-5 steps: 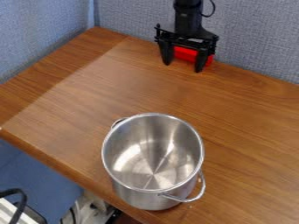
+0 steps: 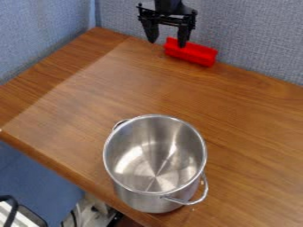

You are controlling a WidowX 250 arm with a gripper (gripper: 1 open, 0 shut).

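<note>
My black gripper (image 2: 167, 35) hangs at the top of the camera view, open, above and a little left of a red block (image 2: 194, 54). That block lies on the wooden table near the back wall, with nothing seen between my fingers. A large steel pot (image 2: 154, 160) with two handles stands upright and empty at the table's front.
The wooden table (image 2: 83, 89) is clear between the pot and the red block, and to the right. Grey-blue padded walls (image 2: 249, 35) border the back and left. Cables lie beyond the table's front-left edge.
My gripper has moved up and to the left, off the red block, which is now more fully in view. The pot has not moved.
</note>
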